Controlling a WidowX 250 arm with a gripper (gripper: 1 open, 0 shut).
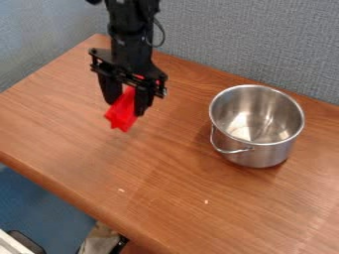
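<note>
My black gripper (127, 89) is shut on a red object (121, 113), which hangs below it over the left-middle part of the wooden table (172, 203). A steel pot (271, 151) with a wire handle stands on the table to the right, apart from the gripper.
Grey-blue walls border the table behind and at the left. The front and middle of the table are clear apart from small white specks. At the lower left, past the table's edge, are a blue floor and some objects too small to tell.
</note>
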